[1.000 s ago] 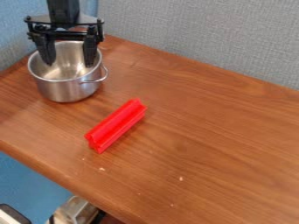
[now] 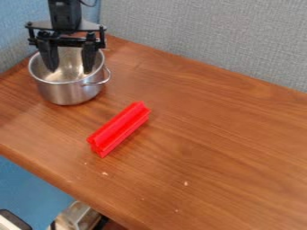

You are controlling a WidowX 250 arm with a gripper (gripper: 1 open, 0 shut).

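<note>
My black gripper (image 2: pixel 68 60) is over a steel pot (image 2: pixel 71 89) with a wire handle at the upper left, its two fingers pointing down at the pot's mouth, apart and open. I see nothing held between them; the lower part of the pot's inside is partly hidden by them. A red elongated block (image 2: pixel 118 128) lies on the wooden table (image 2: pixel 216 153), forward and to the right of the pot.
The right and centre of the table are clear. Grey walls stand behind and to the left. The table's left edge drops to a blue area, with a metal fixture (image 2: pixel 77 218) at the bottom left.
My gripper has shifted slightly over the pot since a second ago. The pot and red block stay where they were.
</note>
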